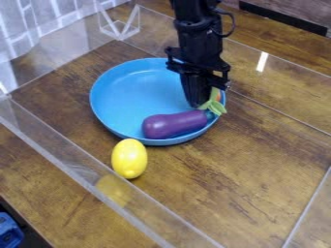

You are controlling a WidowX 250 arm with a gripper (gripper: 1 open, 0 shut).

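My black gripper (199,79) is over the right rim of the blue plate (130,92); it looks shut, with nothing visible between its fingers, though its tips are dark and hard to make out. A purple eggplant (175,124) lies on the front right of the plate, its green stem (214,107) toward the rim, just below the gripper.
A yellow lemon-like object (130,158) lies on the wooden table (258,184) in front of the plate. The table's right side is clear. A clear plastic edge runs along the left.
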